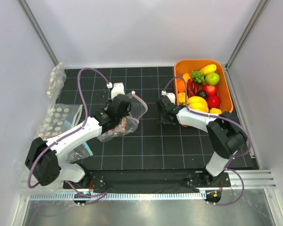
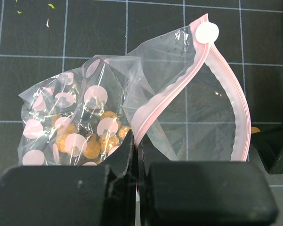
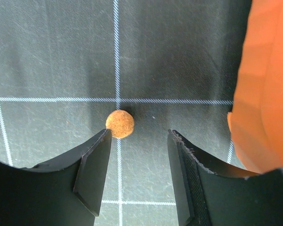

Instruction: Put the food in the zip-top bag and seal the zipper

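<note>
In the left wrist view, a clear zip top bag (image 2: 96,97) with pink dots lies with several brown food balls (image 2: 92,148) inside. Its pink zipper (image 2: 174,89) bows apart into a wide mouth, a white slider (image 2: 207,33) at the far end. My left gripper is shut at the zipper's near strip, the thin film running between its fingertips. One more round food ball (image 3: 120,124) rests on the mat in the right wrist view. My right gripper stands part open above the mat, the ball slightly beyond its left fingertip, nothing between its fingers.
An orange bin (image 1: 181,66) of fruit and vegetables stands close on the right gripper's right side. Other dotted bags (image 1: 61,115) lie at the left edge. The front middle of the gridded mat (image 1: 146,150) is clear.
</note>
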